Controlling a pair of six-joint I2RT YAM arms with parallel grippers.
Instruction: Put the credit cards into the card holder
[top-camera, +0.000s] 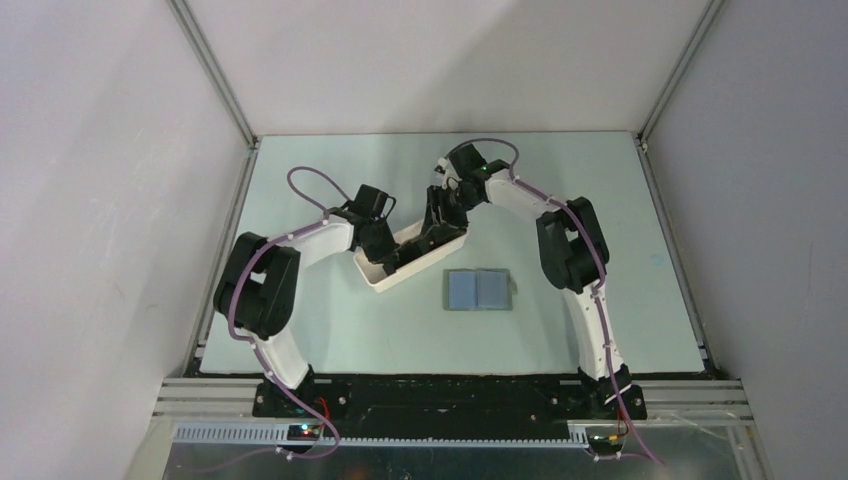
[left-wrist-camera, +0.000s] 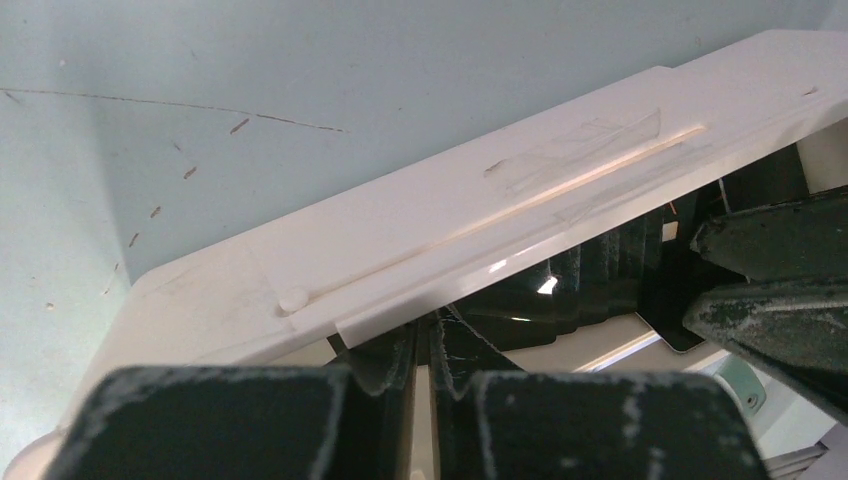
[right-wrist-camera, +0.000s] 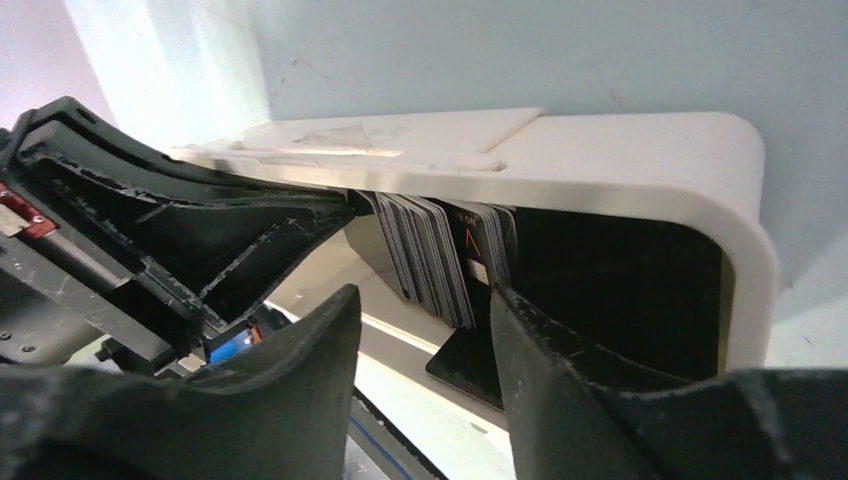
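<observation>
A row of dark credit cards (right-wrist-camera: 430, 255) stands on edge, leaning, inside a long white bin (right-wrist-camera: 640, 150). One black card (right-wrist-camera: 468, 368) lies flat below the row. At the left end of the row is my left gripper, its fingers a narrow gap apart with nothing visible between them. My right gripper is over the other part of the bin, fingers spread on either side of part of the cards in its view; contact cannot be told. The card holder (top-camera: 477, 290), apparently the flat open case with two blue panels, lies in front of the bin.
Both grippers work close together in the bin, whose raised walls surround the cards. The table (top-camera: 400, 340) is bare in front of the bin and around the blue-panelled case.
</observation>
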